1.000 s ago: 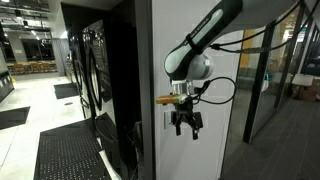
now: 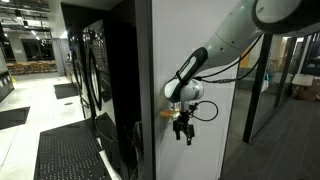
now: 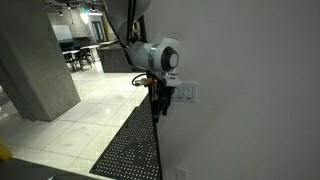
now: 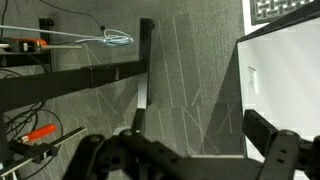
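My gripper (image 2: pixel 183 137) hangs pointing down beside a white wall panel (image 2: pixel 222 125) in exterior view 1. Its two fingertips stand apart. In exterior view 2 the gripper (image 3: pixel 156 115) is small and dark, just left of a light switch plate (image 3: pixel 184 92) on the pale wall. From the wrist view, the open gripper shows carpet between its widely spaced fingers. The white wall panel (image 4: pixel 290 80) lies to the right there, with a small pale fitting (image 4: pixel 252 80) near its left edge. No object shows between the fingers.
Black equipment (image 2: pixel 95 65) stands left of the panel. Dark metal bars (image 4: pixel 75 80) with loose cables (image 4: pixel 115 39) fill the left of the wrist view. A lower wall outlet (image 3: pixel 181 174) and a perforated dark mat (image 3: pixel 128 145) also show. Carpet below the gripper is clear.
In exterior view 1, the arm's wrist has come down and looks smaller than a second ago. The gripper remains in front of the white panel, with its fingertips still apart.
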